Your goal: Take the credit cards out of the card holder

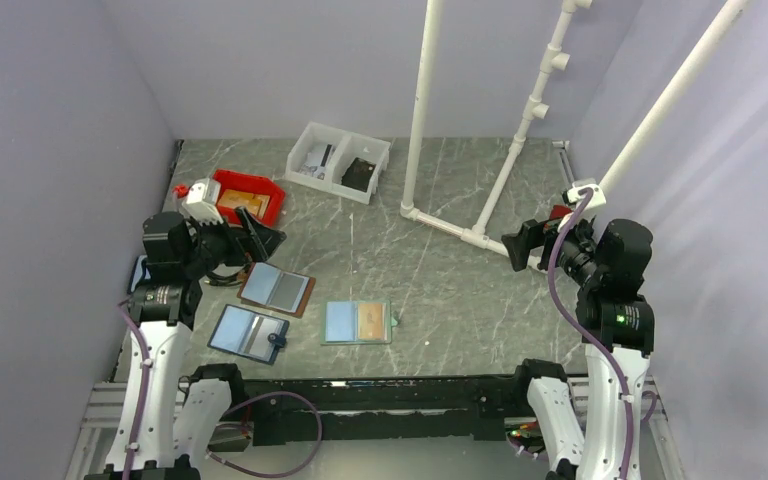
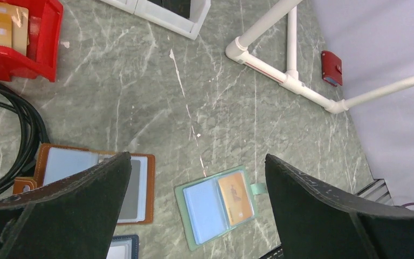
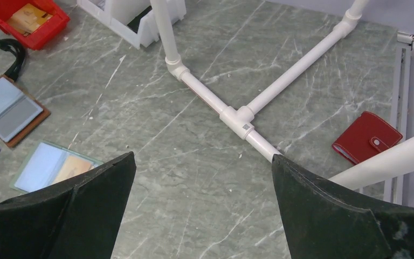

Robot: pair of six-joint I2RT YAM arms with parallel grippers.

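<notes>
Four card holders lie open on the marble table: a green one (image 1: 340, 322) with a tan card (image 2: 234, 197) in its right half, a brown one (image 1: 258, 285), a dark blue one (image 1: 235, 328) and one partly hidden by my left arm. A red closed holder (image 3: 366, 137) lies at the far right, behind the pipes. My left gripper hangs open above the left-hand holders, nothing between its fingers. My right gripper is also open and empty, raised at the right side of the table.
A red bin (image 1: 272, 205) and a white divided tray (image 1: 370, 145) stand at the back left, with black cable (image 2: 24, 124) beside the bin. A white pipe frame (image 1: 440, 225) crosses the back right. The centre table is clear.
</notes>
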